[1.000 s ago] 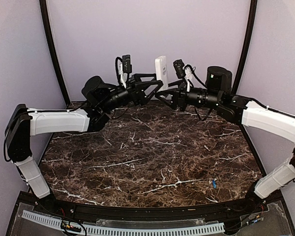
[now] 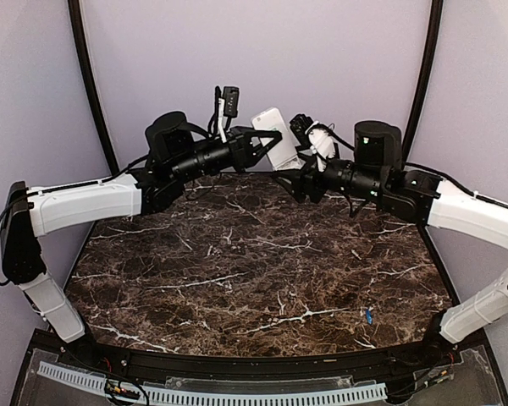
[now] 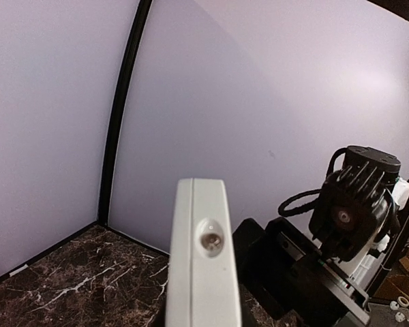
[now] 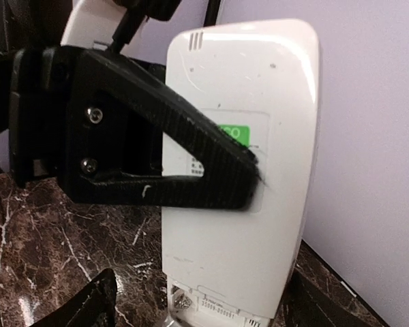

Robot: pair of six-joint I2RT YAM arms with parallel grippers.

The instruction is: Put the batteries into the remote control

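A white remote control [image 2: 278, 140] is held in the air above the back of the table, tilted. My left gripper [image 2: 273, 138] is shut on its middle; one black finger [image 4: 211, 170] lies across its labelled back in the right wrist view. The left wrist view shows only the remote's narrow end [image 3: 208, 252]. At the lower end, the right wrist view shows an uncovered section [image 4: 211, 308] with printed text. My right gripper stands part open around that end, its fingers [image 4: 99, 300] to either side. No battery can be made out.
A small blue object [image 2: 369, 316] lies on the dark marble table [image 2: 229, 288], near the front right. The remaining tabletop is clear. Both arms' wrists are close together around the remote.
The remote has gone from nearly upright to tilted, its top leaning left. My left gripper has moved slightly toward the back and closed on it.
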